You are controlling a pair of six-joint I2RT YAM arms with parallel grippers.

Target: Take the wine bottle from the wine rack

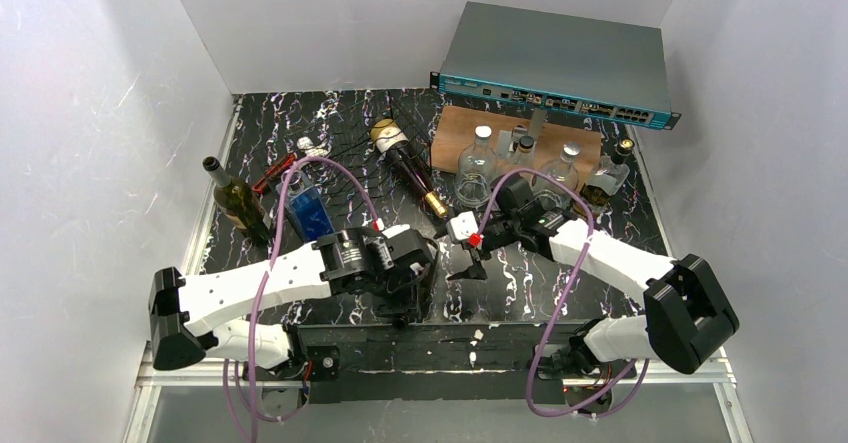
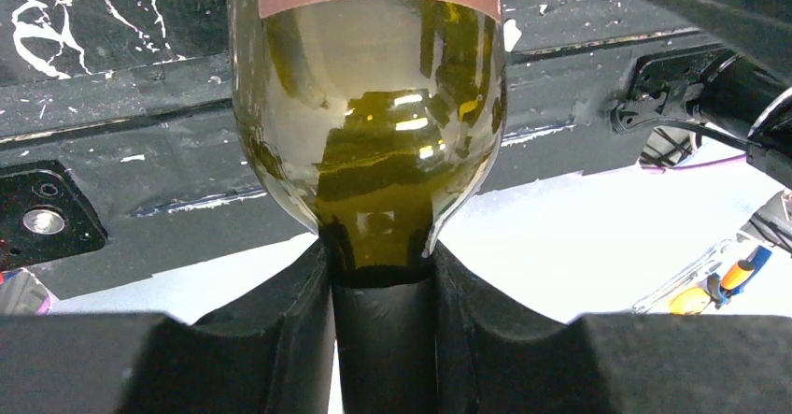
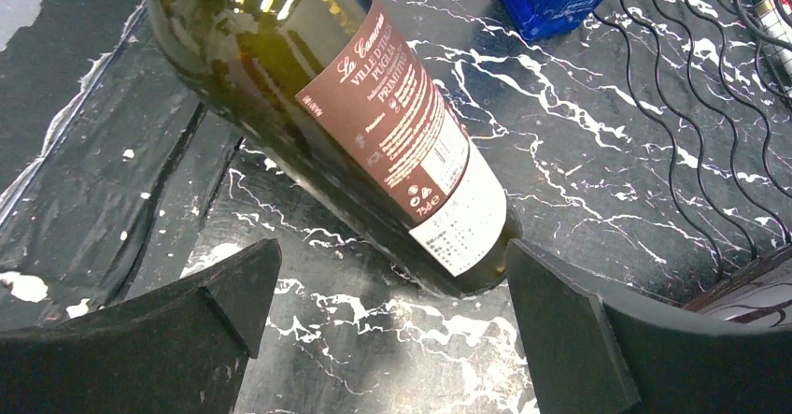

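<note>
A green wine bottle (image 3: pixel 374 124) with a brown label hangs tilted in the right wrist view, its base close to the marble top; contact is unclear. Its black neck (image 2: pixel 385 339) is clamped by my left gripper. From above, the left arm hides most of that bottle. Just to the right, my right gripper (image 1: pixel 457 253) is open, its fingers apart on either side of the bottle's base in its own view, nothing gripped. The black wire wine rack (image 3: pixel 668 143) stands behind, with a second, dark bottle (image 1: pixel 408 166) lying on it.
A blue bottle (image 1: pixel 309 213) and a green bottle (image 1: pixel 240 203) stand at the left. Clear glass bottles crowd around a wooden board (image 1: pixel 455 133) at the back right, below a grey rack unit (image 1: pixel 560 53). Marble is clear at front right.
</note>
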